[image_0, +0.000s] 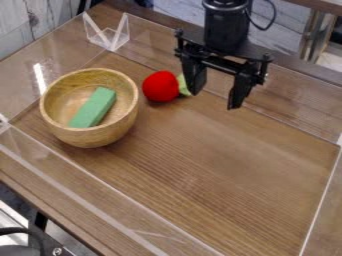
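My black gripper (218, 72) hangs at the top centre of the camera view, over the wooden table, with dark fingers pointing down; whether it is open or shut is unclear. Just left of it lies a red round object (160, 86) beside a small green object (187, 84), partly hidden. A tan bowl (118, 131) at the left holds a green block (94, 107).
A clear plastic item (107, 30) stands at the upper left. The table (227, 180) is bare across the front and right. Black cables lie at the bottom left corner, and a rail runs along the back right.
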